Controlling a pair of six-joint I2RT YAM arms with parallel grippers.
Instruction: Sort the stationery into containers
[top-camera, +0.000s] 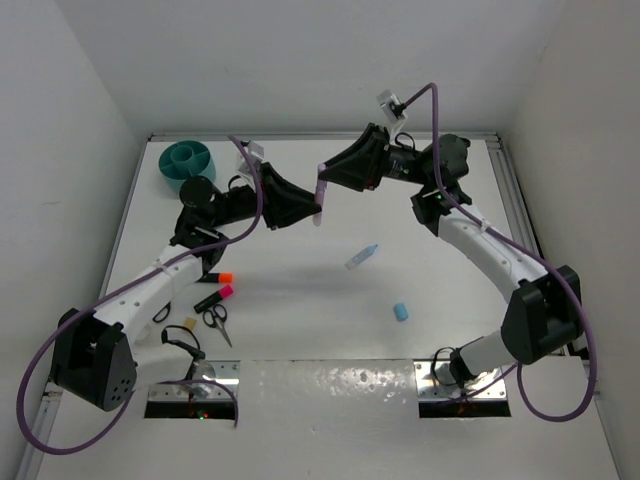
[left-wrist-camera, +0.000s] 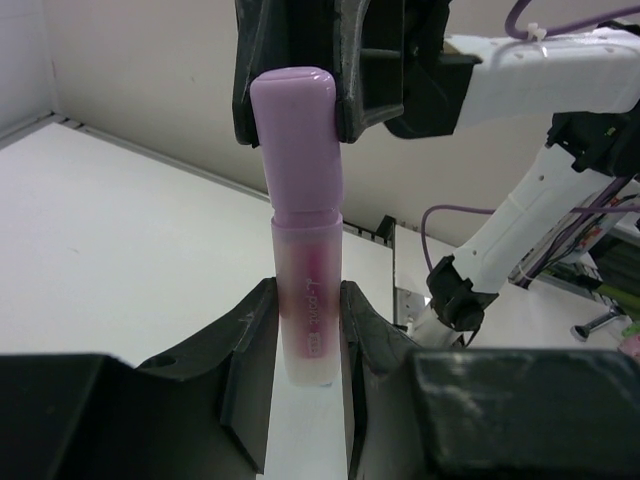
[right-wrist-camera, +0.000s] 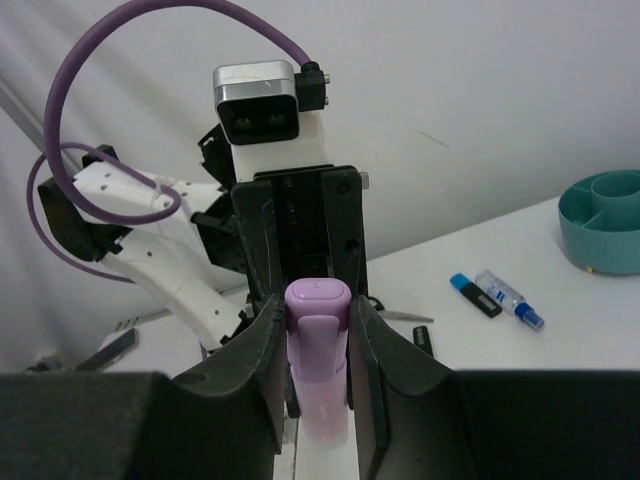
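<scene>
A purple marker stands upright between the two grippers over the table's middle. My right gripper (top-camera: 324, 170) is shut on its purple cap, seen from above in the right wrist view. My left gripper (top-camera: 312, 208) is at its pale translucent body (left-wrist-camera: 308, 300), one finger on each side; whether it grips it is unclear. The teal container (top-camera: 183, 160) with several compartments stands at the back left. Pens (top-camera: 213, 298), scissors (top-camera: 216, 320), a small blue item (top-camera: 400, 311) and a pale bottle-like item (top-camera: 360, 257) lie on the white table (top-camera: 300, 330).
A blue-capped bottle (right-wrist-camera: 505, 298) and a dark marker (right-wrist-camera: 475, 295) show beyond the left arm in the right wrist view. The back middle and right of the table are clear.
</scene>
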